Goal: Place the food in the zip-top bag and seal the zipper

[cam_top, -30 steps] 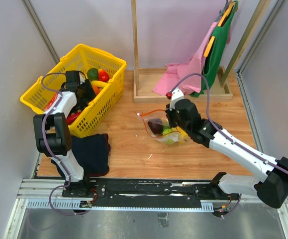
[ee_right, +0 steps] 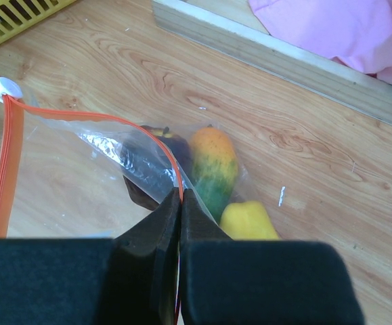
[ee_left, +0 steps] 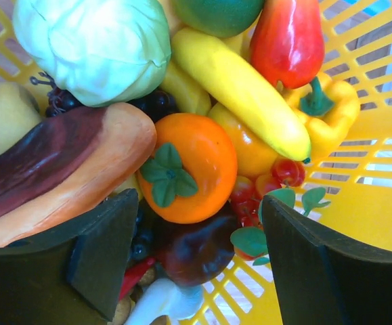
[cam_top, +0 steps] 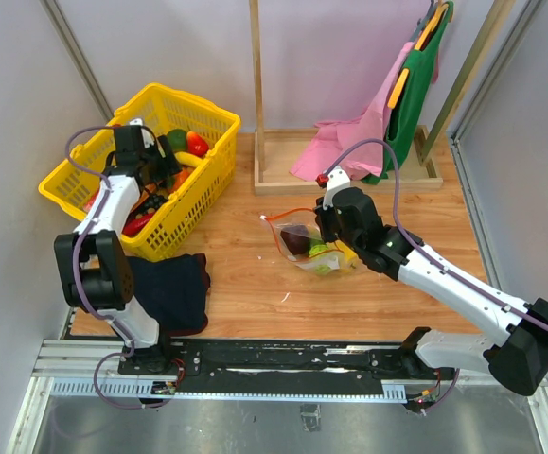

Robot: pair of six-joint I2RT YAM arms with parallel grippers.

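Observation:
The clear zip top bag (cam_top: 288,227) with an orange zip edge lies on the table, its mouth spread. Inside it are a dark purple food (ee_right: 158,156), an orange-green fruit (ee_right: 214,169) and a yellow one (ee_right: 248,221). My right gripper is shut on the bag's orange edge. Over the yellow basket (cam_top: 190,222), my left gripper stands open, nothing held between its fingers. Below and ahead of them lies an orange persimmon (ee_left: 206,162), among a cabbage (ee_left: 94,47), a banana (ee_left: 240,88), a hot dog (ee_left: 124,142) and a dark eggplant (ee_left: 192,247).
A dark folded cloth (cam_top: 171,293) lies in front of the basket. At the back stands a wooden rack (cam_top: 274,180) with pink cloth (cam_top: 349,142) and green cloth (cam_top: 408,109) hanging. Bare table (cam_top: 245,303) stretches between cloth and bag.
My left arm has shifted slightly left and toward the back over the basket. The right arm and the bag have stayed where they were.

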